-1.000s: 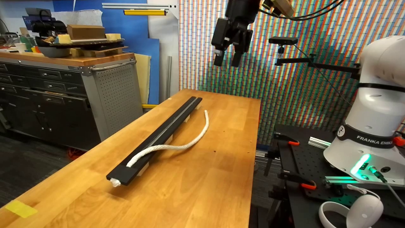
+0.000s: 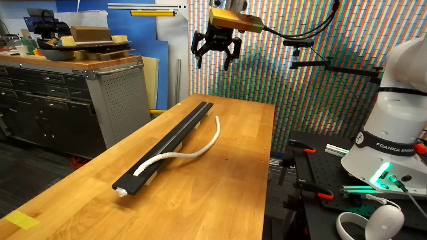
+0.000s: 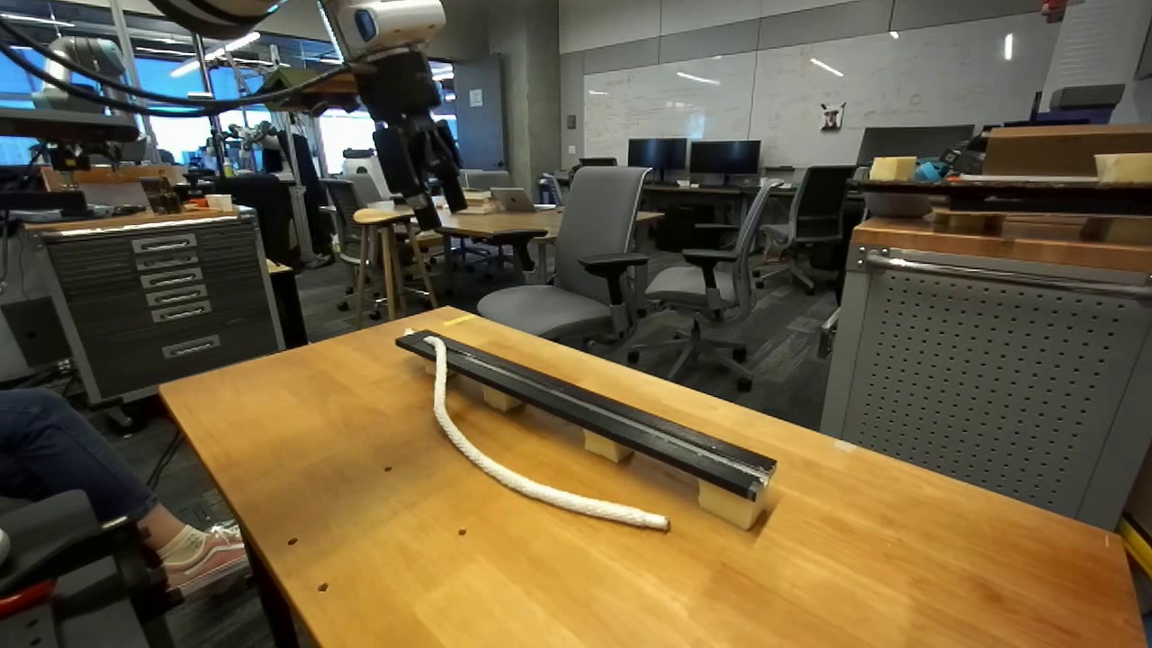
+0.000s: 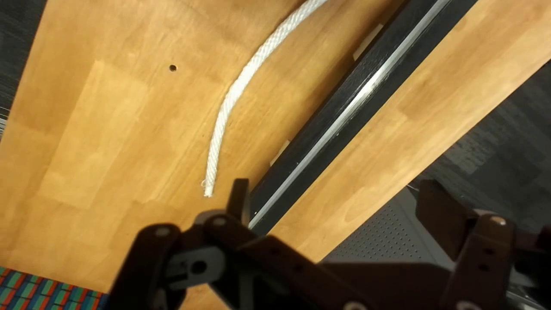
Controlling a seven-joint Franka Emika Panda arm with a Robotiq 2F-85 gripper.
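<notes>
A white rope point(image 2: 196, 154) starts at the near end of a long black grooved rail point(image 2: 168, 142); a frayed tip pokes out past that end. From there it curves off the rail onto the table, its free end lying beside the rail, outside the groove. High over the far part of the table, my gripper point(image 2: 212, 65) stands open and empty. In exterior view 2 the gripper point(image 3: 442, 209) hangs well above the table. The wrist view looks down on the rope point(image 4: 227, 106) and rail point(image 4: 335, 121), with the fingers spread wide.
Small wooden blocks point(image 3: 607, 445) hold the rail up off the wooden table point(image 3: 864, 551). Table space to the robot's side of the rope is clear. A tool cabinet point(image 2: 124, 96) stands beyond the rail's side of the table.
The gripper has moved left in exterior view 1 and turned, its fingers now showing spread side by side. Rope and rail look the same.
</notes>
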